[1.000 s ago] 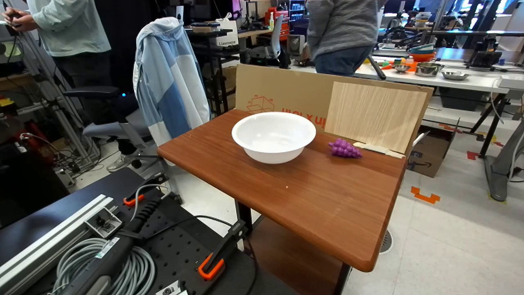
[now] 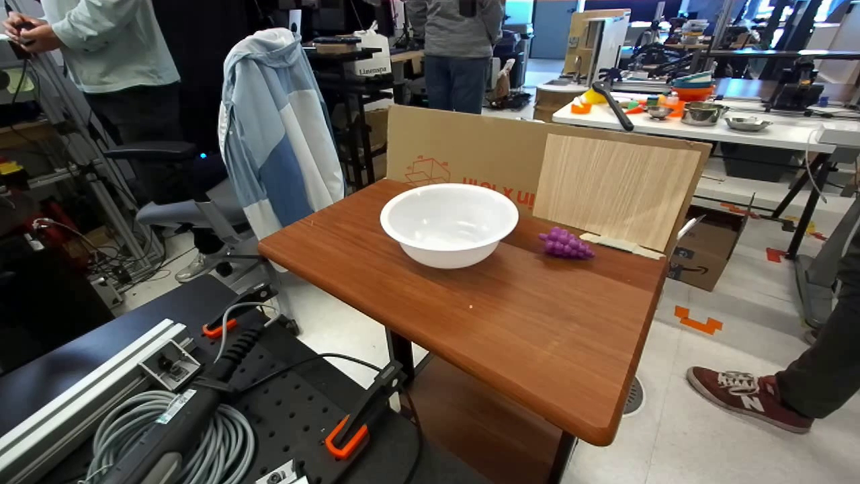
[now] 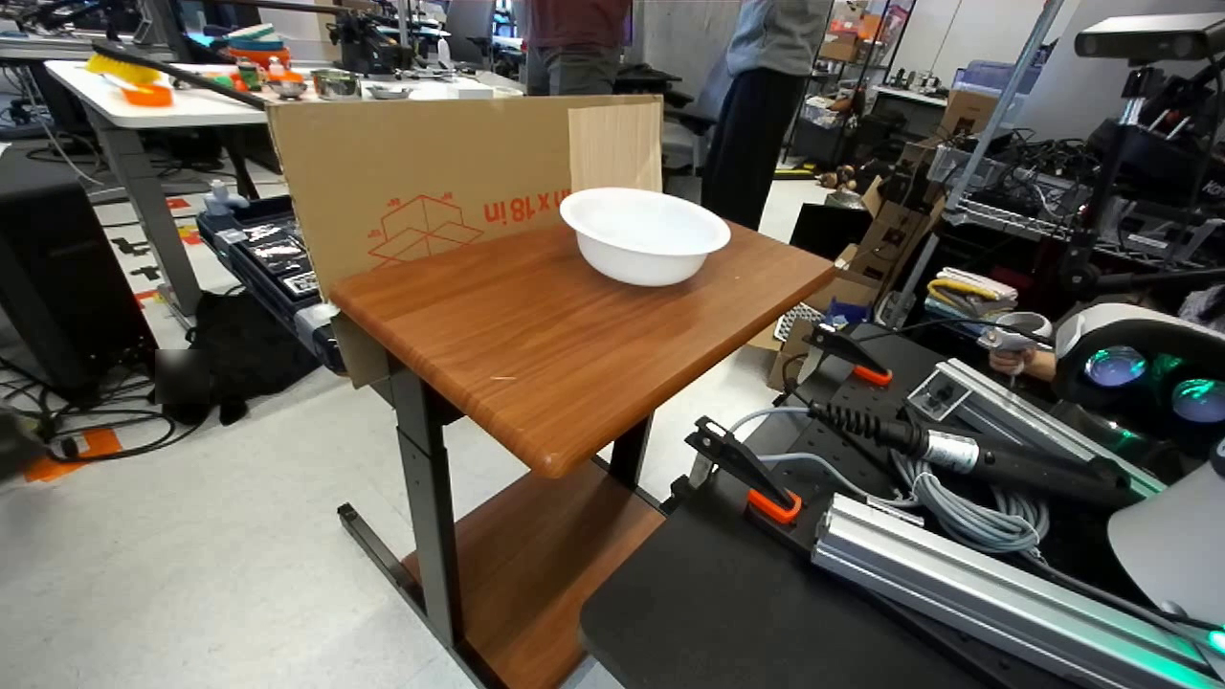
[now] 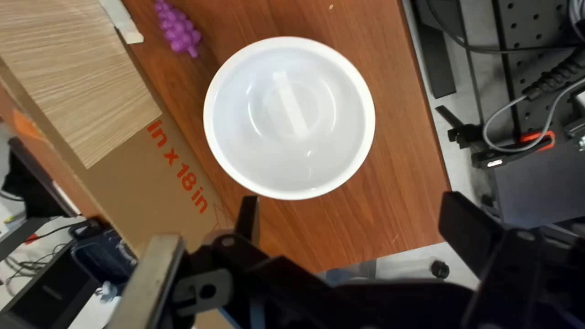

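Observation:
A white bowl (image 2: 449, 222) stands upright and empty on the brown wooden table (image 2: 524, 323). Purple grapes (image 2: 566, 243) lie beside it, apart from the bowl, near the cardboard at the back. From above, the wrist view takes in both the bowl (image 4: 289, 118) and the grapes (image 4: 178, 27). My gripper is open over the table, its two dark fingers wide apart with nothing between them. Neither exterior view has the gripper in it. In exterior view 2 the bowl (image 3: 645, 235) is visible, while the grapes are hidden.
A cardboard sheet (image 2: 459, 149) with a light wood-grain panel (image 2: 617, 189) rises along the table's back edge. The table's front half is clear. A black bench with clamps, a cable coil (image 2: 173, 435) and an aluminium rail stands before the table.
Bowl and grapes have stayed in place. In the background, the person in grey has moved left, and a leg with a maroon shoe has appeared at the right.

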